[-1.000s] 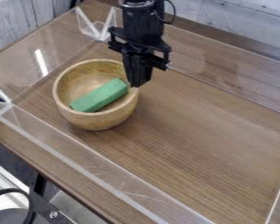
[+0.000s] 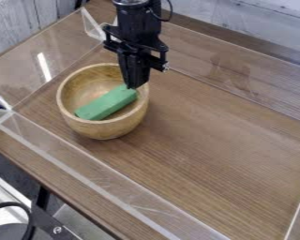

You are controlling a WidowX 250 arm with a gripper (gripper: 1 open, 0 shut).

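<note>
A round wooden bowl (image 2: 76, 111) sits on the left part of the table, with a green oblong block (image 2: 104, 106) lying inside it at a slant. My black gripper (image 2: 135, 82) hangs over the right part of the bowl, its narrow tip just above and beside the block's upper end. It looks shut, with nothing seen between its fingers.
The wooden table (image 2: 216, 159) is bare to the right and in front of the bowl. Clear strips or plastic edging run along its left side. Dark hardware and a cable lie beyond the lower-left edge.
The gripper has shifted slightly left, over the bowl and closer to the block. The bowl and block look nearly the same.
</note>
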